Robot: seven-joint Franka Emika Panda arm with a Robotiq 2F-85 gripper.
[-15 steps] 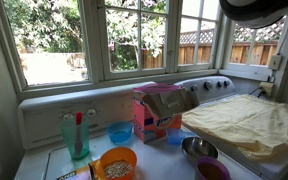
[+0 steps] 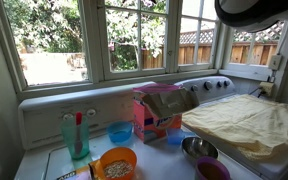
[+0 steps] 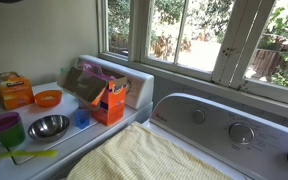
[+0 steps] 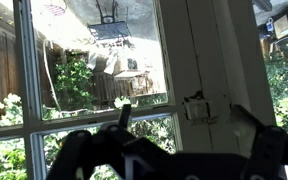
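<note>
In the wrist view my gripper stands open, its two dark fingers wide apart with only window frame and outdoors behind the gap. Part of the white and black arm [image 2: 252, 12] shows at the top right of exterior view 1, high above the counter; the fingers are hidden there. An orange bowl [image 2: 116, 163] holds pale, small pieces. Near it are a green cup [image 2: 76, 140] with something red inside, a blue bowl [image 2: 120, 132], a metal bowl [image 2: 198, 148] and a purple cup [image 2: 212, 170]. An open orange box [image 3: 111, 104] stands behind them.
A pale yellow cloth [image 2: 246, 124] covers the right-hand machine top. A small blue cup [image 3: 82, 119], a yellow-green utensil [image 3: 29, 153] and another orange box [image 3: 12, 90] share the left-hand top. Control panels and windows bound the back.
The arm part at the top right has shifted very slightly since about a second ago. The objects on the machine tops have not moved.
</note>
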